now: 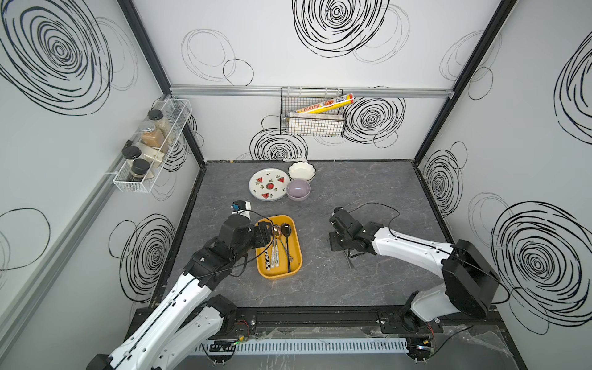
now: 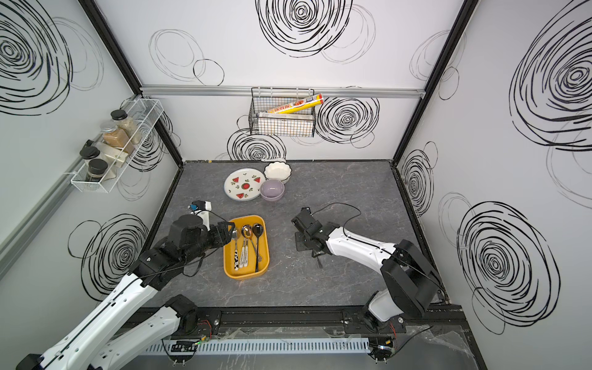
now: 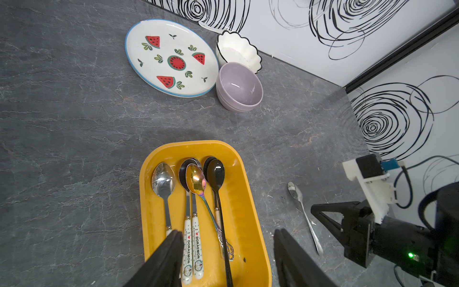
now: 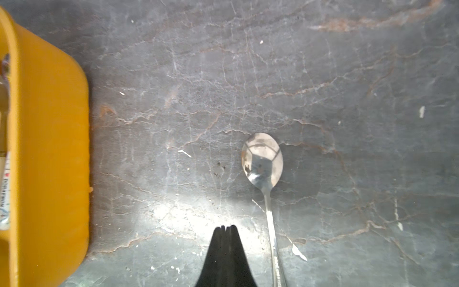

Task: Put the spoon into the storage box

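A metal spoon (image 4: 261, 160) lies on the grey table to the right of the storage box, its bowl pointing to the back. The right gripper is shut with nothing between its fingertips; the spoon's handle runs just right of them, outside the fingers. From the left wrist view, the whole spoon (image 3: 306, 220) shows beside that gripper. The yellow storage box (image 3: 253, 224) contains several spoons. Above the box, my left gripper is open and empty. In the top left view only the spoon's handle end (image 1: 350, 263) peeks out below the right gripper.
A watermelon plate (image 3: 179, 62), a purple bowl (image 3: 239, 86) and a white scalloped dish (image 3: 239, 50) stand behind the box. Bare table lies between the box and the right arm. A wire basket (image 1: 311, 126) hangs on the back wall.
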